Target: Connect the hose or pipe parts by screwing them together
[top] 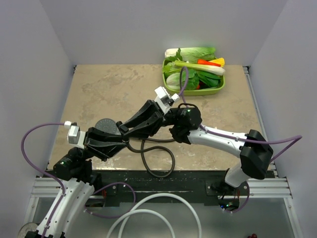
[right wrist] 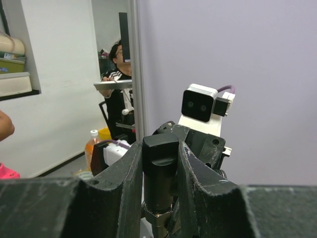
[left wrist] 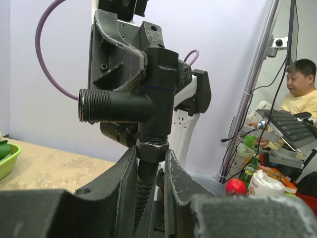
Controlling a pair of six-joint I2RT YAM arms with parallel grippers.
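In the left wrist view a black tee fitting (left wrist: 157, 84) with a threaded side branch (left wrist: 94, 105) stands upright on the nut at the end of a ribbed hose (left wrist: 144, 193). My left gripper is shut on the hose's nut end. My right gripper is shut on the tee fitting, directly above. From the top view, both grippers (top: 106, 141) (top: 130, 126) meet over the left front of the table. The black hose (top: 163, 173) runs in loops on the table beneath them.
A green basket (top: 213, 89) of vegetables stands at the back right. A dark round disc (top: 105, 124) is behind the grippers. The back left of the table (top: 104, 84) is clear. White tubing (top: 173, 196) loops below the front edge.
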